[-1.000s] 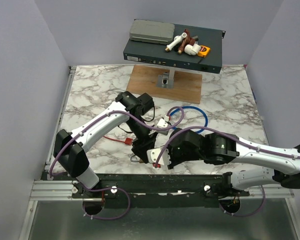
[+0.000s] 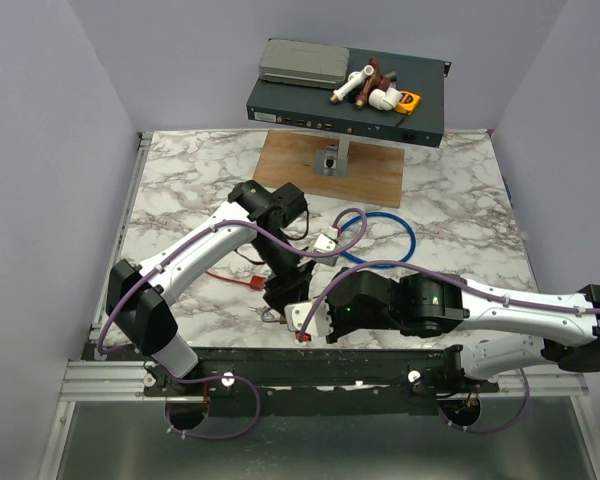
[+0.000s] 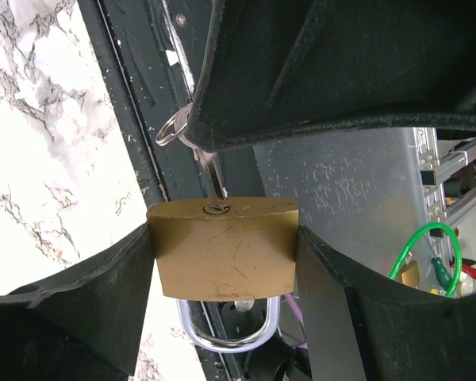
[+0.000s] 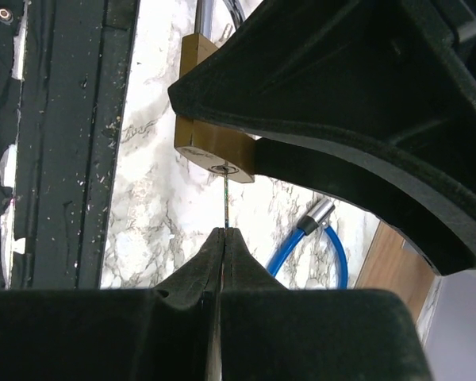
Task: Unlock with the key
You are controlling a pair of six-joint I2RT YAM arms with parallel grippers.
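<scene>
A brass padlock (image 3: 226, 262) is clamped between the two fingers of my left gripper, its steel shackle (image 3: 230, 344) pointing away from the right gripper. The right gripper is shut on a thin silver key (image 3: 213, 173), whose ring (image 3: 171, 127) sticks out beside the fingertip. Seen edge-on in the right wrist view, the key's blade (image 4: 226, 194) runs up to the padlock's keyhole (image 4: 223, 169). Its tip meets the keyhole; how deep it sits cannot be told. Both shackle legs go behind the body, so whether it is locked is hidden.
A blue cable loop (image 2: 412, 240) lies on the marble table right of the grippers, and a red-ended cable (image 2: 257, 283) lies to their left. The dark front edge (image 2: 230, 362) runs close below both grippers. Free marble (image 2: 195, 180) spreads at the back left.
The right gripper has shifted left and slightly toward the front edge in the top view, closer to the left gripper. The left arm looks almost still.
</scene>
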